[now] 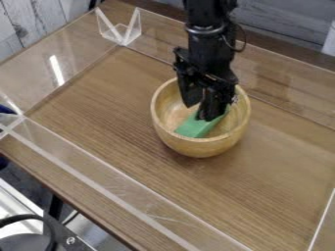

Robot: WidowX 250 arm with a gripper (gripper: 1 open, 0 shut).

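Observation:
A round wooden bowl (199,144) sits right of the table's middle. Inside it lies a green object (197,127), partly covered by the black gripper (203,104), which reaches down from the top centre into the bowl. Whether its fingers are apart or on the green object is unclear in this small, blurred view.
A clear acrylic V-shaped piece (119,27) stands at the back left. The wooden table (105,127) is clear left of and in front of the bowl. Dark cables (42,222) show at the lower left, beyond the table's edge.

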